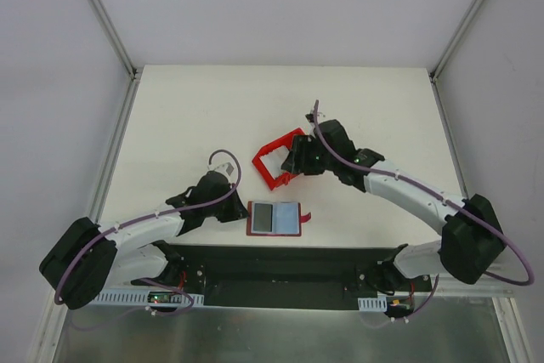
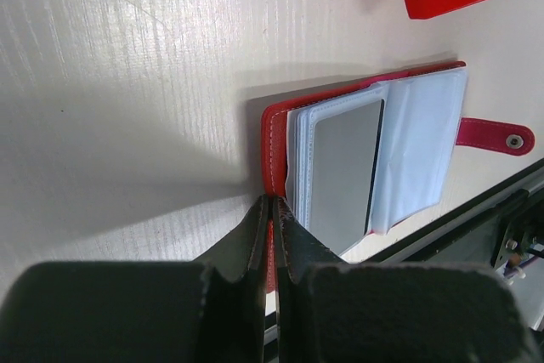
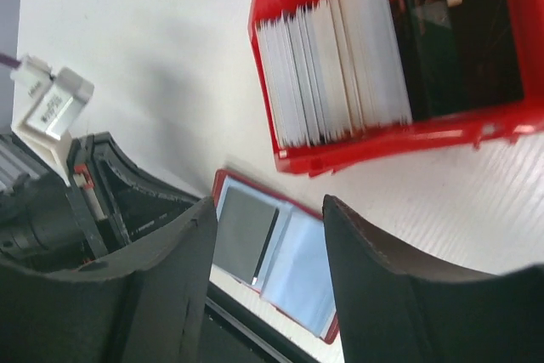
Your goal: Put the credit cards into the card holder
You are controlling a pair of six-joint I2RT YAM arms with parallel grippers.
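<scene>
The open card holder (image 1: 274,218), red with pale sleeves and a grey panel, lies near the table's front edge. My left gripper is shut on its left edge, gripping it. A red box (image 1: 263,167) behind the holder contains a row of white cards (image 3: 323,65) beside a dark compartment. My right gripper is above the front of that box, fingers apart and empty.
The white table (image 1: 187,108) is clear at the back and sides. A dark gap runs along its front edge below the holder.
</scene>
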